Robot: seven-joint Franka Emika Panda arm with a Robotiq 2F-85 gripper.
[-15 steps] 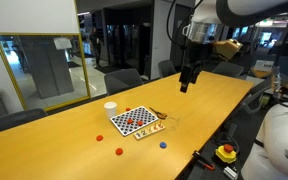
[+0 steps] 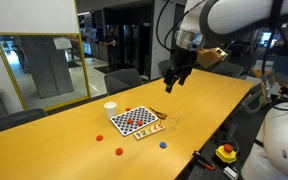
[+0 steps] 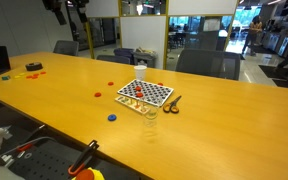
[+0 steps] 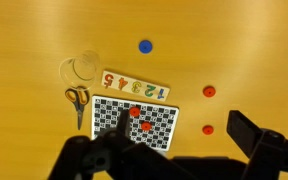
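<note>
My gripper hangs high above the table, its fingers spread wide with nothing between them. Below it lies a black-and-white checkered board [image 4: 165, 132], with red discs [image 4: 146, 126] on it. Two more red discs [image 4: 209, 91] rest on the bare wood, on the right side of the wrist view. A blue disc [image 4: 145, 46] sits apart, near the top of that view. Between the blue disc and the board is a wooden strip with coloured numbers [image 4: 136, 86]. The gripper's dark body covers the wrist view's lower edge.
Orange-handled scissors [image 4: 78, 98] and a clear glass [image 4: 81, 69] are beside the board. Behind it stands a white cup [image 3: 140, 72]. Chairs [image 3: 208, 62] line the far edge. Wide stretches of the table [image 2: 44, 145] are bare.
In exterior view 1 my arm has shifted a little left, and the gripper has turned and sits slightly lower. The objects on the table have not moved.
</note>
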